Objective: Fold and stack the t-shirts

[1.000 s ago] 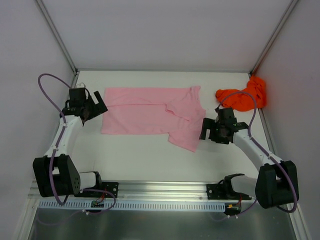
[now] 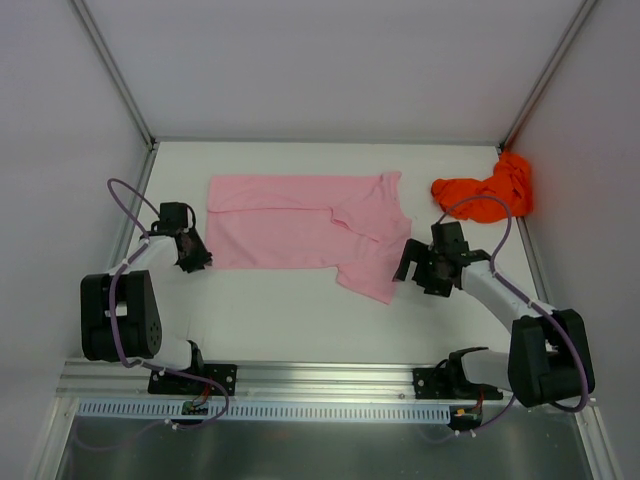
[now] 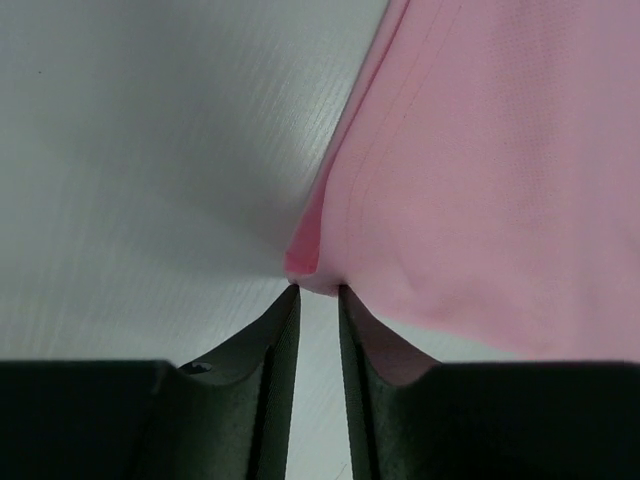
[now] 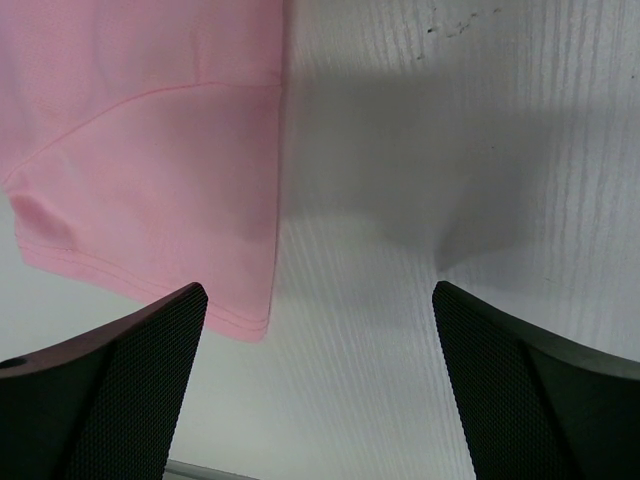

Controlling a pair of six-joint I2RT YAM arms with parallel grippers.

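A pink t-shirt [image 2: 285, 240] lies spread sideways across the table, with a folded-over flap at its right part and a sleeve [image 2: 368, 279] pointing to the front. My left gripper [image 2: 207, 265] is at the shirt's front left corner. In the left wrist view its fingers [image 3: 283, 340] are close together with a narrow gap, and the corner of the cloth [image 3: 318, 262] lies at and between their tips. Right of the sleeve, my right gripper [image 2: 409, 282] stands wide open; in the right wrist view the sleeve [image 4: 210, 220] reaches towards its left finger, and bare table shows between the fingers.
A crumpled orange-red cloth [image 2: 487, 192] lies at the back right, against the side wall. The table [image 2: 270, 320] in front of the shirt is clear. Walls stand close to the table at the left, back and right.
The left gripper has moved forward and down to the shirt's front left corner, and its fingers have come closer together. The right arm has barely shifted; the shirt's left edge has shifted slightly.
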